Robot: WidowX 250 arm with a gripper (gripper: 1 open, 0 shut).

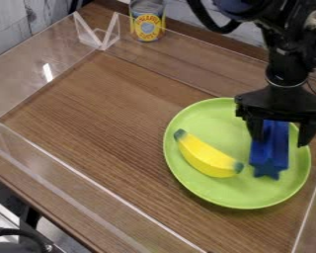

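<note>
A green plate [227, 194] holds a yellow toy banana [208, 156] on its left and a blue object [267, 163] on its right. My black gripper [276, 126] is open over the blue object, its fingers reaching down at either side of that object's upper part. Whether the fingers touch it I cannot tell.
The wooden table is clear left of the plate. A can [146, 22] with a yellow label stands at the back, beside a small clear bracket-like item [95, 35]. A wall runs along the back right.
</note>
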